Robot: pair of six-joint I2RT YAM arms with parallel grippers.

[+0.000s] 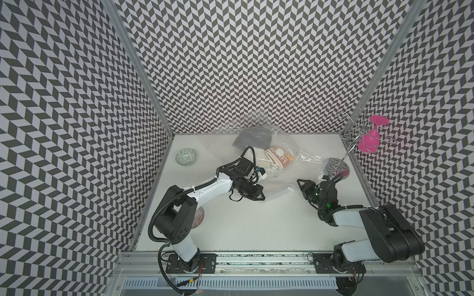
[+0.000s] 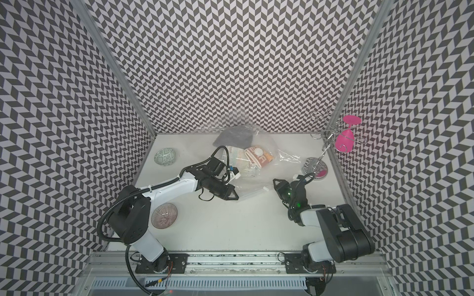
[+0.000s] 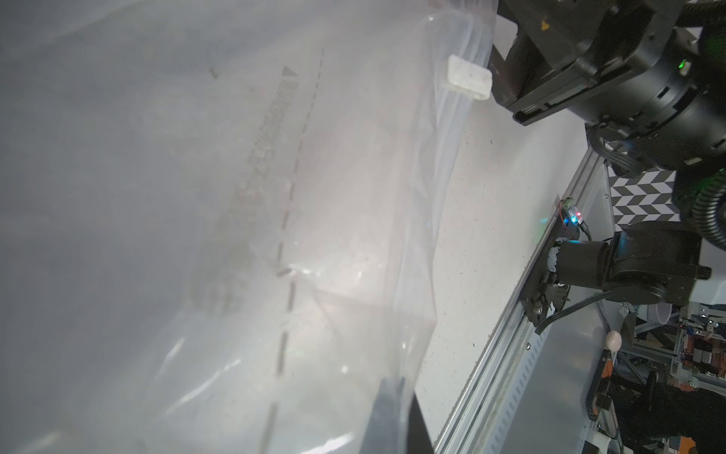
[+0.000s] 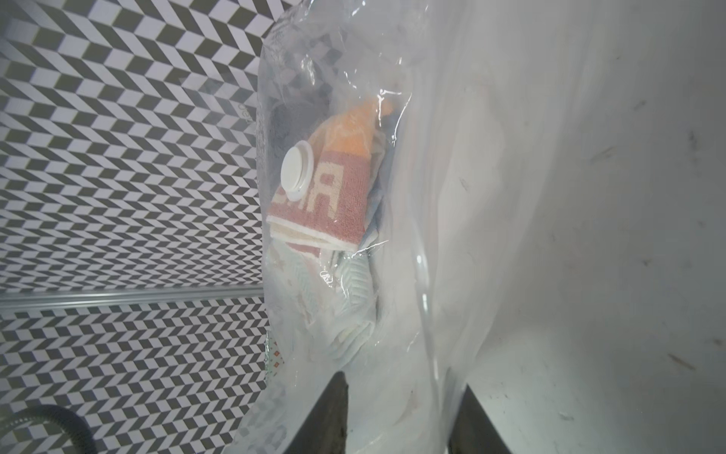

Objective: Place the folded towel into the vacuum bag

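Observation:
The folded orange-and-white towel (image 1: 279, 157) (image 4: 326, 189) shows through the clear vacuum bag (image 1: 308, 158) at the back middle of the table, beside a dark grey cloth (image 1: 251, 137). My left gripper (image 1: 257, 195) is shut at the bag's front edge, which is pulled out with its white slider (image 3: 469, 75); the film hides most of the fingers in the left wrist view. My right gripper (image 1: 302, 185) stands open at the right of the front edge, and bag film runs close by its fingers in the right wrist view.
A green patterned dish (image 1: 186, 157) and a pink one (image 2: 164, 216) lie on the left. A chrome stand (image 1: 335, 167) with a pink goblet (image 1: 370, 138) is at the back right, close behind my right arm. The front middle of the table is clear.

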